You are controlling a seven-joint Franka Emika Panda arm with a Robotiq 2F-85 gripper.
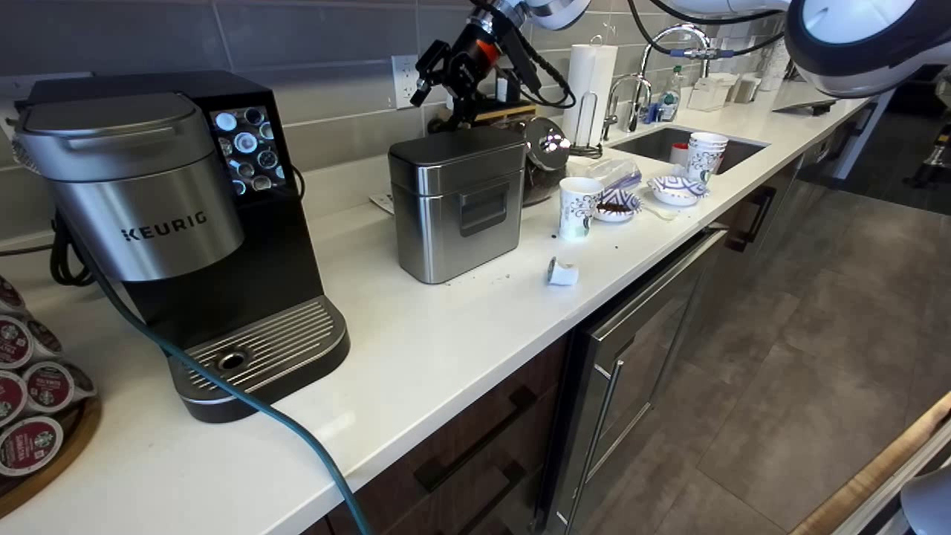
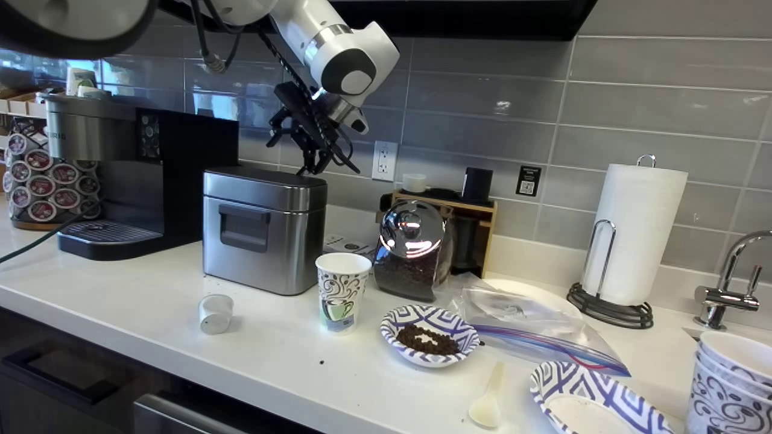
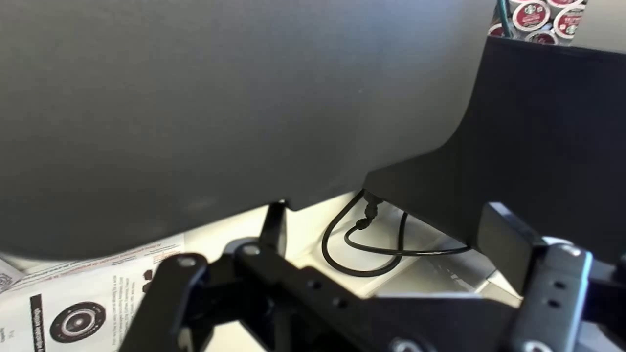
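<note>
My gripper [image 1: 432,111] hangs just above and behind the steel canister [image 1: 461,214], close to the tiled wall. Seen from the wrist, its two black fingers stand wide apart, and only the counter and a cord show between them. The canister's dark lid [image 3: 223,105] fills the upper part of that view, very near the left finger. In exterior view 2 the gripper [image 2: 291,153] is over the canister's rear edge, and whether it touches the lid cannot be told. The lid is down on the canister.
A Keurig machine [image 1: 143,196] stands left of the canister, its black cord [image 3: 375,273] behind. A printed sheet [image 3: 76,293] lies near the wall. Around the front are a paper cup [image 2: 340,289], a small white pod [image 2: 215,314], a bowl of coffee beans [image 2: 463,339] and a glass jar [image 2: 409,282].
</note>
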